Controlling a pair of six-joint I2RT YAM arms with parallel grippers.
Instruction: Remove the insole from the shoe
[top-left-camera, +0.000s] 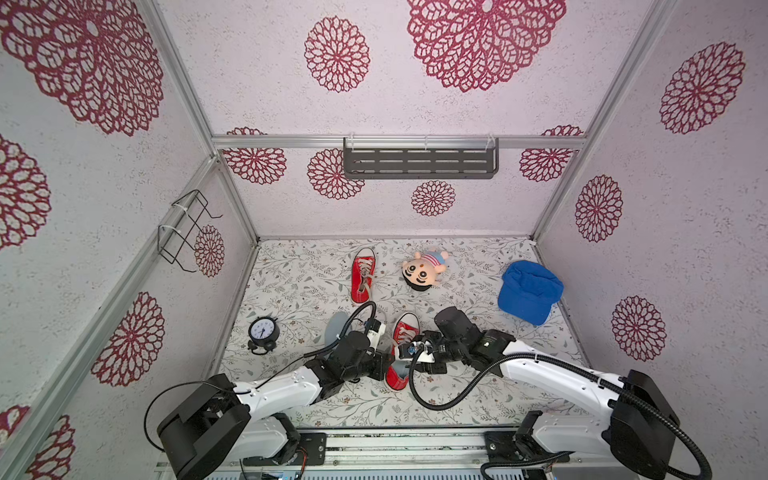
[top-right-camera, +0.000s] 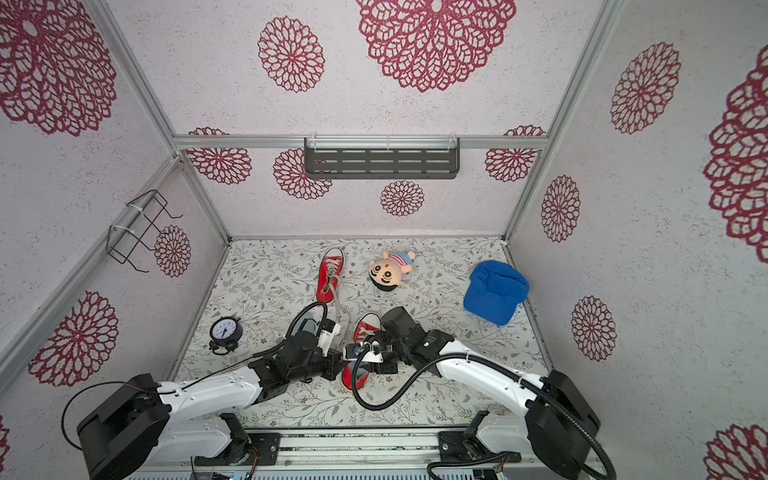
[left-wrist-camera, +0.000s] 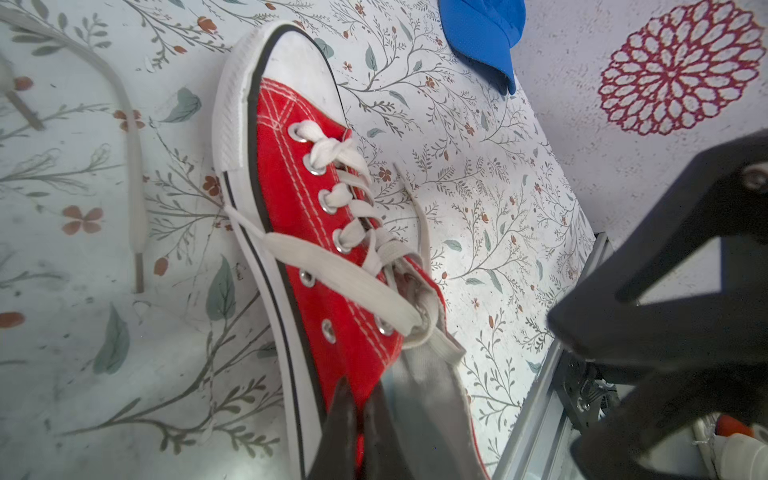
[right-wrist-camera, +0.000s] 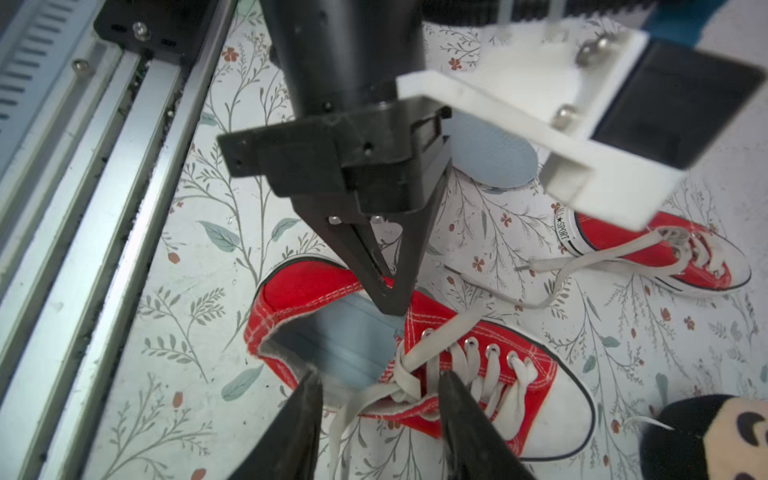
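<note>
In the right wrist view, a red shoe (right-wrist-camera: 512, 360) with white laces lies on the floral surface, its opening turned towards that camera. Inside it shows a blue-grey insole (right-wrist-camera: 344, 336). My left gripper has its fingertips closed together at the shoe's side collar; in the left wrist view the red canvas edge shows between its fingers. My right gripper hovers over the near side of the shoe, fingers apart and nothing held between them. A loose lace hangs across the shoe opening.
A second red shoe (top-left-camera: 363, 276) lies further back, with a loose insole (top-left-camera: 336, 326) in front of it. A doll (top-left-camera: 424, 270), a blue cap (top-left-camera: 529, 292) and a black clock (top-left-camera: 263, 332) stand clear of the arms.
</note>
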